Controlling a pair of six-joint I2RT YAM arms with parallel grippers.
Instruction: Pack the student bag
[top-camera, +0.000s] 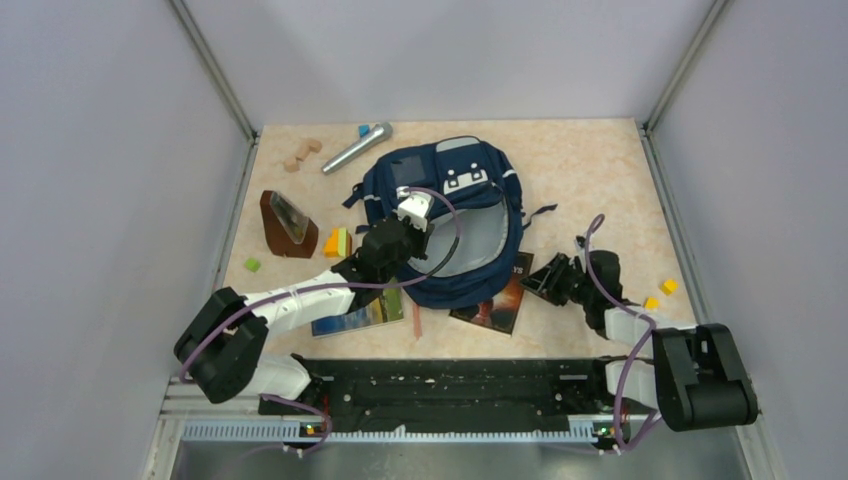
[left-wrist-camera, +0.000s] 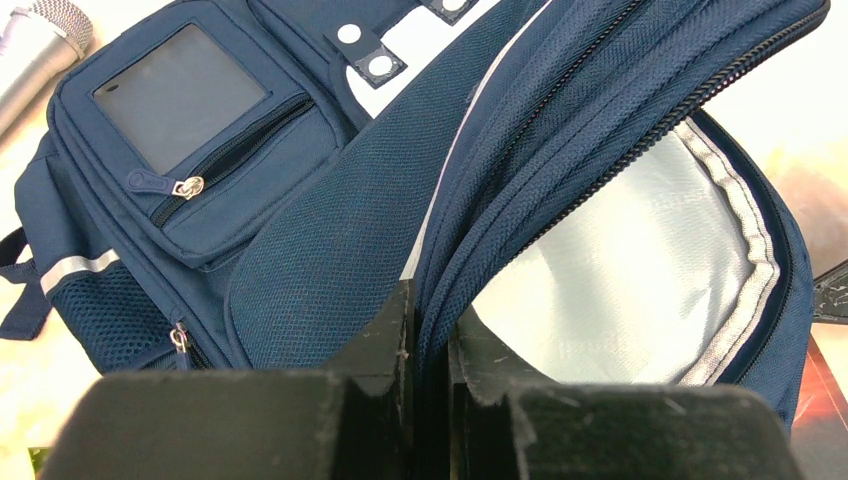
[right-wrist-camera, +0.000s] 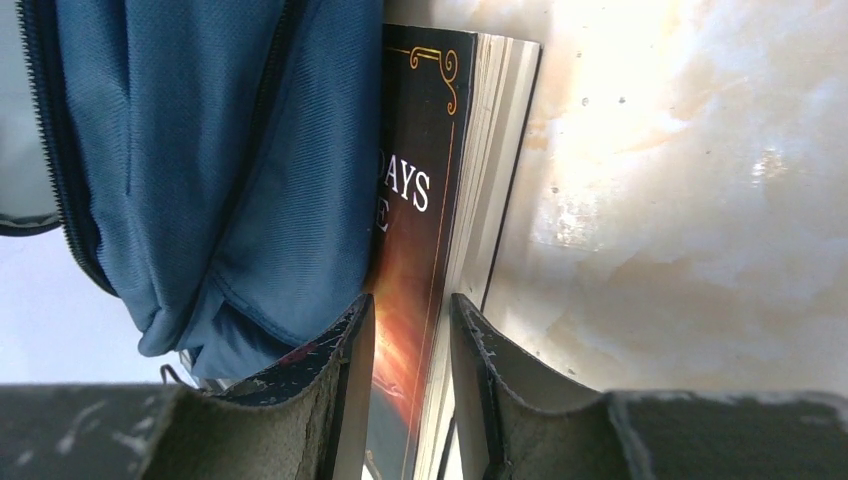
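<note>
The dark blue backpack (top-camera: 440, 165) lies in the middle of the table, its main compartment gaping and showing a pale lining (left-wrist-camera: 610, 250). My left gripper is shut on the zippered edge of the bag's flap (left-wrist-camera: 560, 130), holding it up. Partly under the bag's lower right side lies a dark book (top-camera: 497, 305) with an orange picture. My right gripper is part open at the book's page edge (right-wrist-camera: 478, 190), one finger over the cover side and the other beside the pages.
A second book (top-camera: 355, 318) lies under the left arm, beside a reddish strip (top-camera: 417, 322). A microphone (top-camera: 357, 148), a brown wooden frame (top-camera: 288, 225) and small coloured blocks (top-camera: 337, 243) sit on the left. Yellow blocks (top-camera: 668, 286) lie far right; the upper right table is bare.
</note>
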